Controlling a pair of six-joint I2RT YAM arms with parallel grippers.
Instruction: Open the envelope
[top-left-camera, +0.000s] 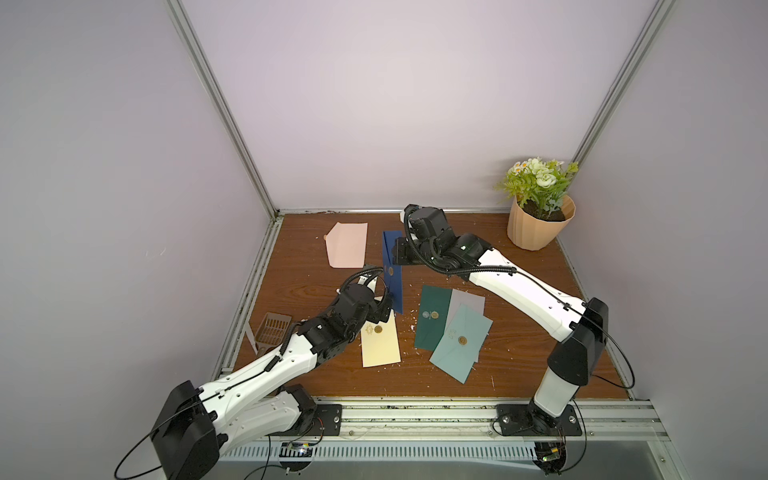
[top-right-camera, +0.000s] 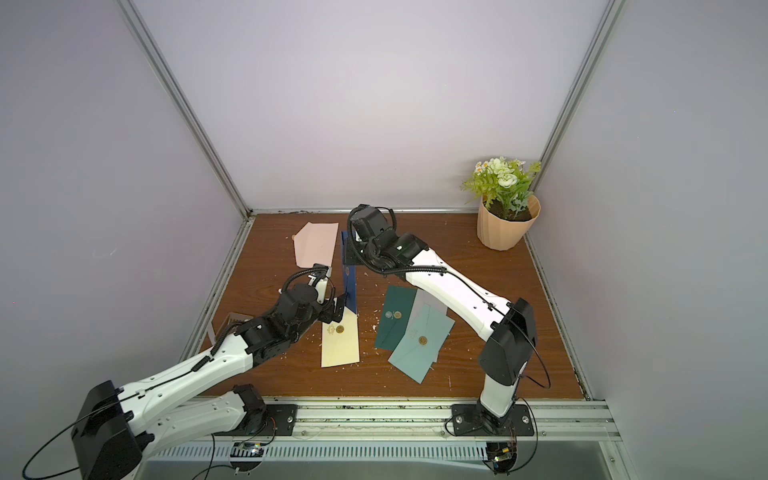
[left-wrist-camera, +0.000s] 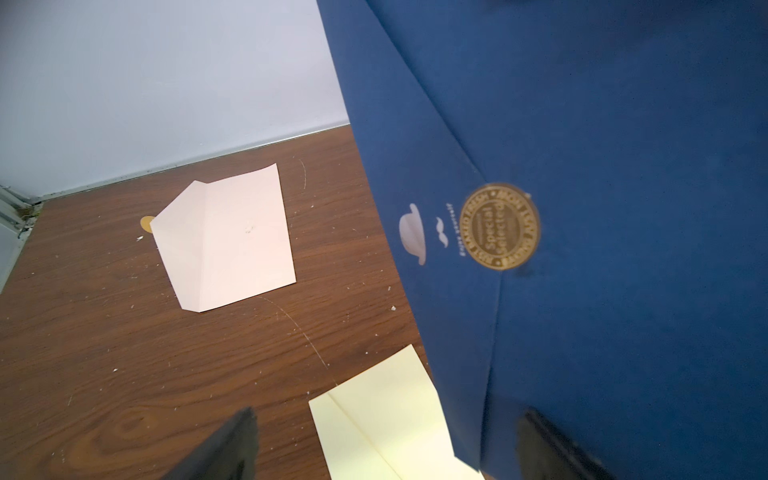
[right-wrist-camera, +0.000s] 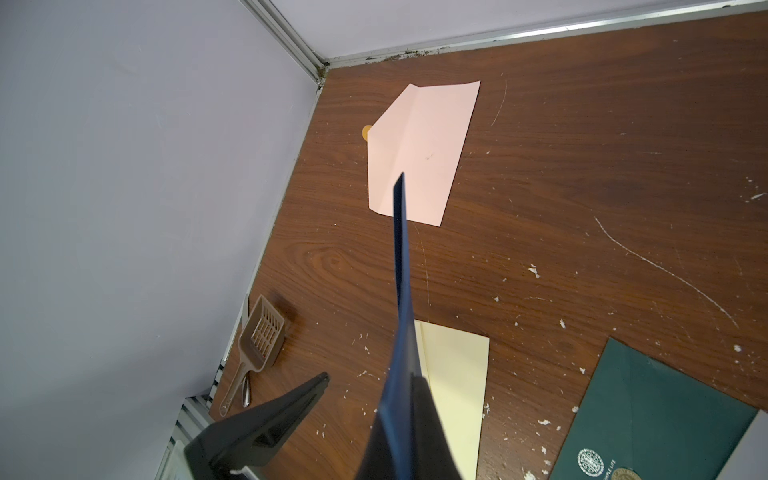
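The blue envelope (left-wrist-camera: 592, 320) hangs on edge above the table, its flap closed under a round gold seal (left-wrist-camera: 501, 226). My right gripper is shut on its edge; in the right wrist view the envelope (right-wrist-camera: 401, 304) shows as a narrow blue strip rising from the fingers. Open and facing the envelope's lower part, my left gripper has its fingers blurred at the bottom of the left wrist view. The envelope's lower corner appears between these fingers, but contact cannot be told. From above, the left gripper (top-left-camera: 384, 304) is near the envelope's front end.
A pink envelope (top-left-camera: 347, 245) lies at the back left, a cream one (top-left-camera: 381, 348) at the front. Dark green (top-left-camera: 432, 310), grey and light teal (top-left-camera: 462, 340) envelopes overlap on the right. A brown scoop (right-wrist-camera: 262, 334) is at the left edge, a flower pot (top-left-camera: 541, 220) back right.
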